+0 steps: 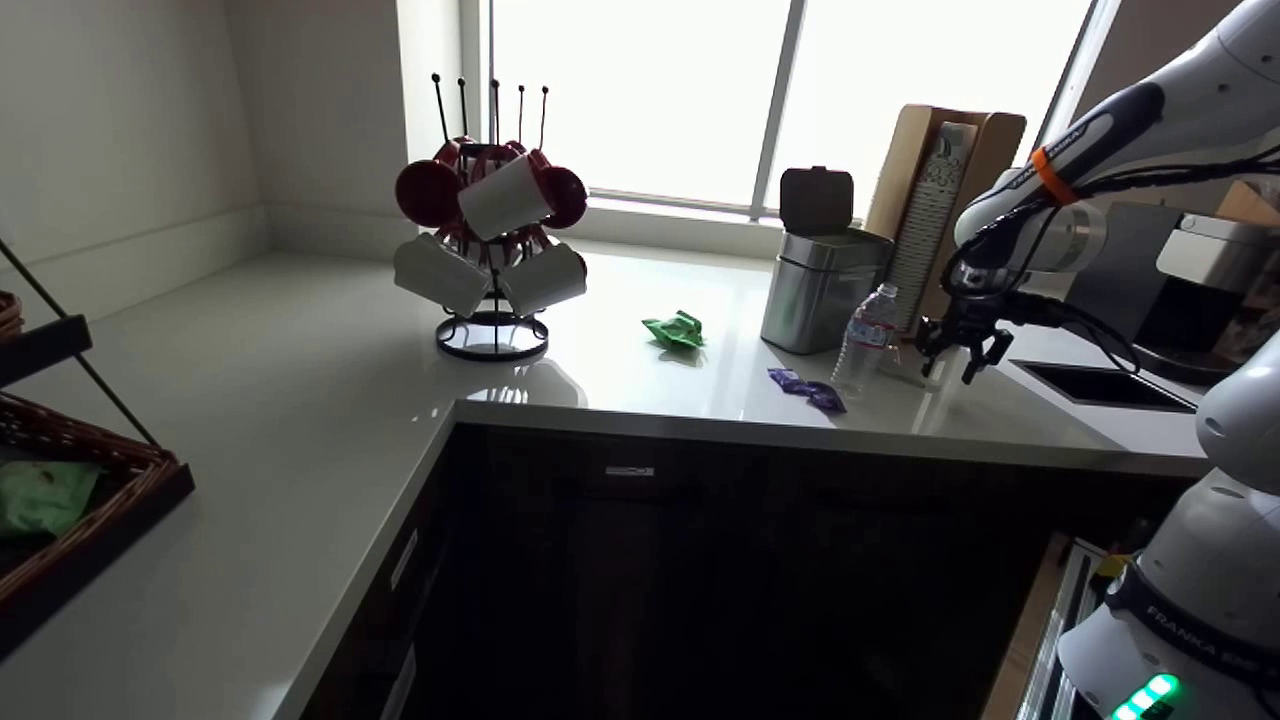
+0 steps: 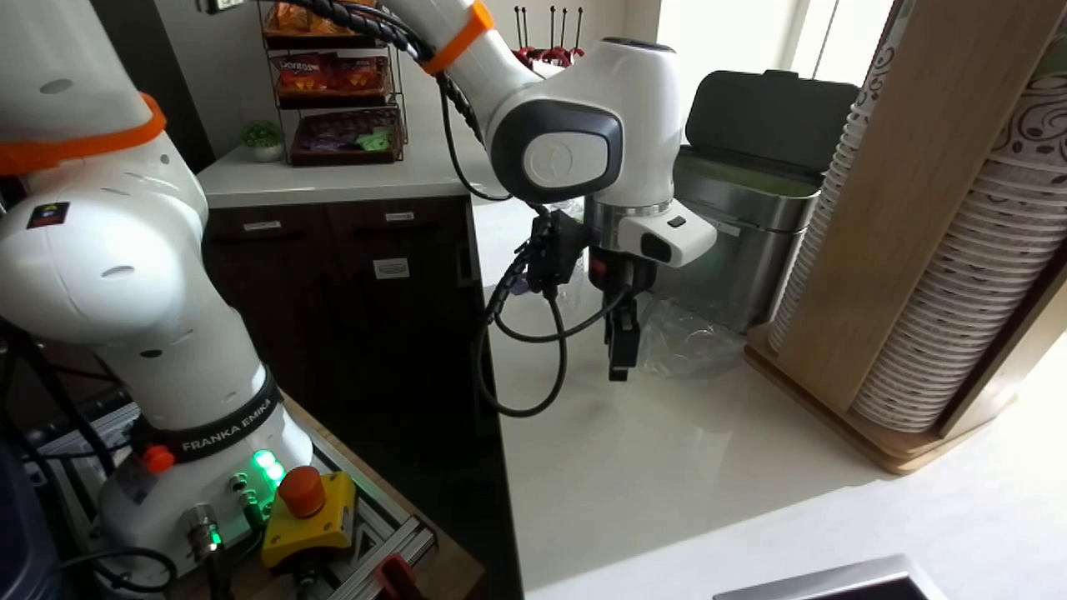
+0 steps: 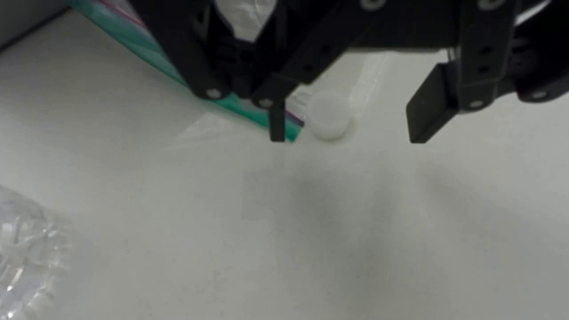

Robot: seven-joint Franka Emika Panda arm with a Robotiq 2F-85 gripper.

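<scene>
My gripper hangs low over the white counter, its fingers parted and nothing between them. Past the fingertips in the wrist view, a small round white cap-like thing (image 3: 329, 114) rests on the counter. A clear plastic bag with a green and purple seal strip (image 3: 290, 128) lies beside it, partly hidden by the left finger. The same bag (image 2: 690, 340) spreads near the gripper in exterior view 2. A clear plastic bottle (image 1: 866, 336) stands upright to the left of the gripper in exterior view 1.
An open steel bin (image 1: 819, 288) and a wooden cup rack (image 2: 850, 230) stand behind the gripper. Purple wrapper (image 1: 806, 389) and green packet (image 1: 675, 330) lie farther left. A mug tree (image 1: 494, 336) stands beyond. Counter in front of the rack is clear.
</scene>
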